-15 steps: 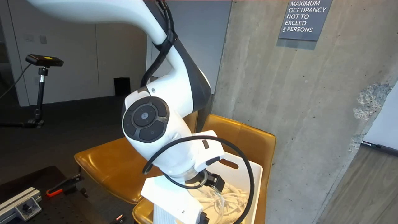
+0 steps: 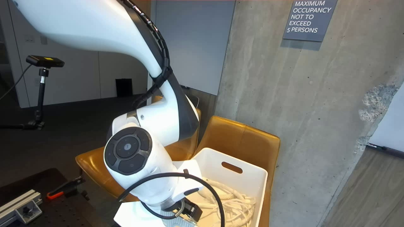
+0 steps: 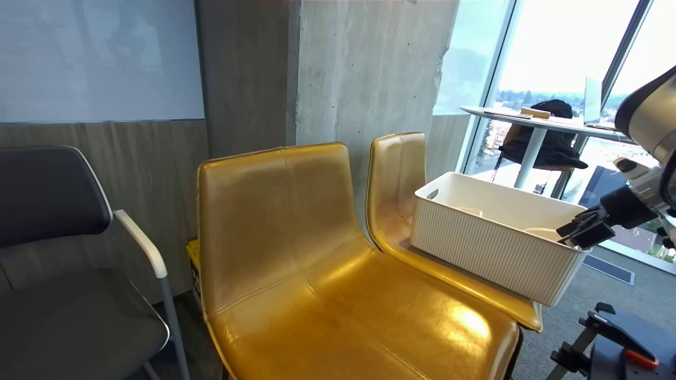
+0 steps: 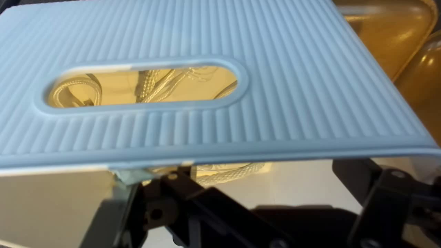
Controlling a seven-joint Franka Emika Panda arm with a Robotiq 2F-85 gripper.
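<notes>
A white ribbed bin [image 3: 491,253] rests on a tan chair, with pale coiled ropes or cables [image 2: 236,206] inside. My gripper [image 3: 568,238] is at the bin's right end in exterior view 2, close to the rim. The wrist view has the bin's end wall [image 4: 285,82] very near, tinted blue, and cords show through its handle slot. Below that wall's edge, my dark fingers [image 4: 359,177] stand wide apart, their tips partly covered by the rim. A small pale blue-green piece [image 4: 134,175] appears beside the left finger; what it is I cannot tell.
Another tan chair [image 3: 279,234] stands beside the bin's chair. A concrete wall [image 2: 322,113] rises behind. A dark table with an orange-handled clamp [image 2: 64,189] lies at lower left in exterior view 1. A black cable [image 2: 212,187] loops around my wrist.
My arm and wrist have shifted left and lower in exterior view 1, away from the middle of the bin toward its near end. The bin and chairs look unmoved.
</notes>
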